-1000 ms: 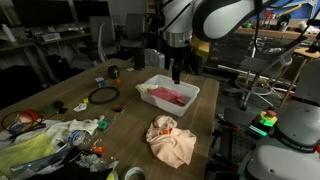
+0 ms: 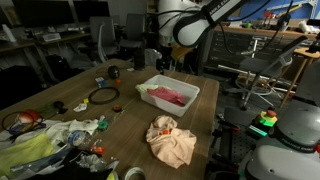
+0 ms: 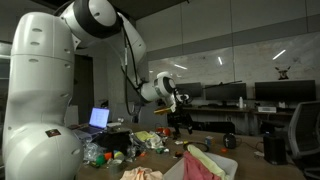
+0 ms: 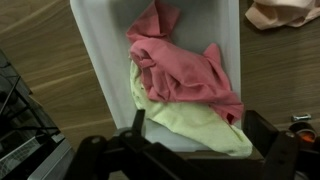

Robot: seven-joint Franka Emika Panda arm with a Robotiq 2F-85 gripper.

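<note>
My gripper [image 2: 167, 66] hangs above the white bin [image 2: 148, 100], its fingers apart and empty. Seen from the wrist, its dark fingers [image 4: 139, 123] spread wide along the lower part of the view. Inside the bin lies a crumpled red cloth [image 4: 185, 72], partly over a pale yellow cloth [image 4: 190, 125]. The red cloth [image 2: 172, 96] also shows inside the bin in exterior view 1. A peach-coloured cloth [image 2: 172, 145] is spread on the table outside the bin, and its edge [image 4: 283, 12] enters the wrist view at the upper right.
Cables, tools and bags [image 2: 30, 148] clutter the table's left side. A black ring of cable [image 2: 102, 96] lies farther back, and a metal cup [image 2: 135, 173] stands at the near edge. Bare wood [image 2: 125, 125] shows between the clutter and the peach cloth.
In exterior view 1 my gripper has dropped slightly and shifted left and away from the camera, staying over the bin area. The cloths and bin look unmoved.
</note>
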